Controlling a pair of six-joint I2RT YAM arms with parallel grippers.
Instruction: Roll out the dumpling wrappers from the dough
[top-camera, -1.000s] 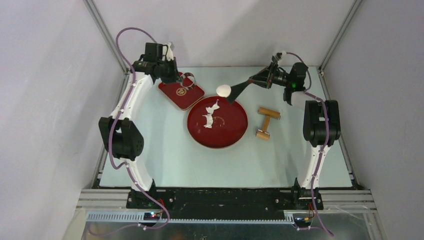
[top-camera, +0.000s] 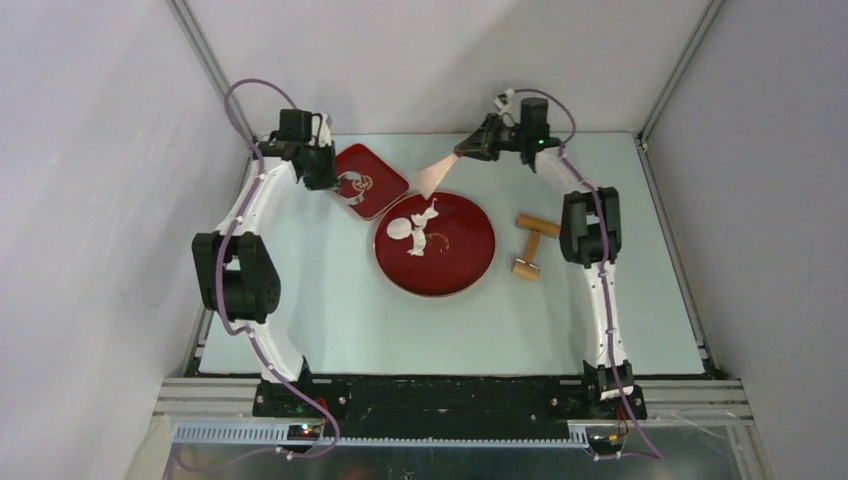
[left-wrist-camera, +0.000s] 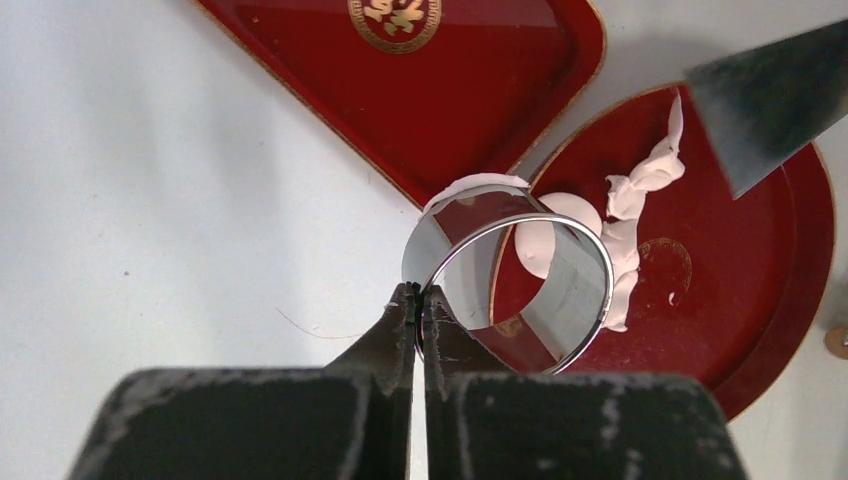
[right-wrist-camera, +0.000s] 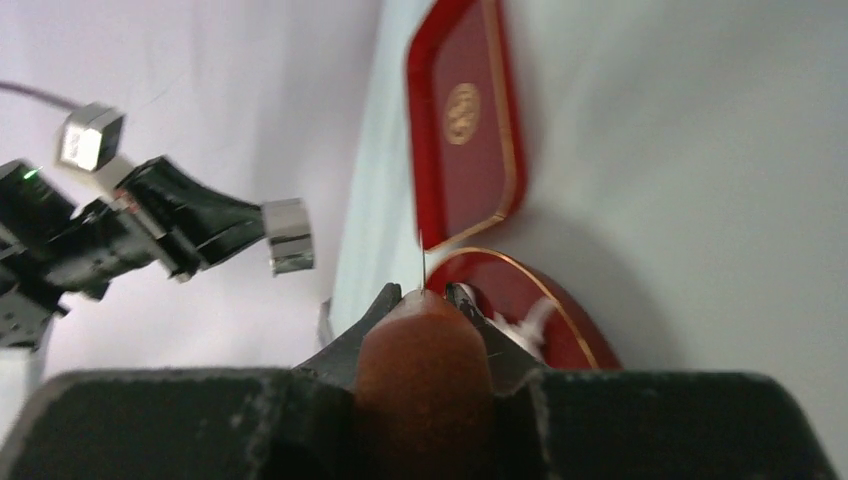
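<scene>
My left gripper (top-camera: 336, 180) is shut on the rim of a steel ring cutter (left-wrist-camera: 590, 330) at the rectangular tray's corner. My right gripper (top-camera: 460, 150) is shut on the brown handle (right-wrist-camera: 425, 385) of a scraper, whose blade (top-camera: 434, 176) (left-wrist-camera: 765, 105) hangs over the back of the round red plate (top-camera: 450, 270). On that plate lie a pale dough disc (top-camera: 398, 229) (left-wrist-camera: 535, 245) and torn dough scraps (top-camera: 417, 242) (left-wrist-camera: 650, 170). The right wrist view is blurred.
The rectangular red tray (top-camera: 385, 180) (left-wrist-camera: 400, 100) stands behind and left of the plate. A wooden roller lies to the plate's right. The front and left of the table are clear.
The pale disc seen at the scraper's blade earlier now lies on the round plate. The scraper has moved left, and the ring cutter has moved down and left.
</scene>
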